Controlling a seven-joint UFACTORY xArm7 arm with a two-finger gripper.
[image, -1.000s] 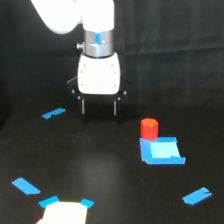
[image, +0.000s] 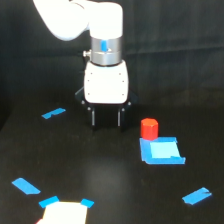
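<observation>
My gripper (image: 106, 119) hangs over the back middle of the black table in the camera view, fingers downward. Its two dark fingers stand apart, and nothing shows between them. To the right, a red block (image: 149, 129) sits at the back edge of a blue-taped square (image: 147, 152) with a pale patch (image: 165, 150) in it. The block is clear of my gripper. The fingertips are dark against the table, so their exact height is hard to tell.
A pale, box-like object (image: 65, 213) is cut off by the bottom edge, with blue tape (image: 48, 201) beside it. More tape strips lie at the left (image: 26, 186) and lower right (image: 197, 196). The middle of the table is bare.
My gripper has come lower in the view and slightly to the right. The red block and the taped square have stayed put.
</observation>
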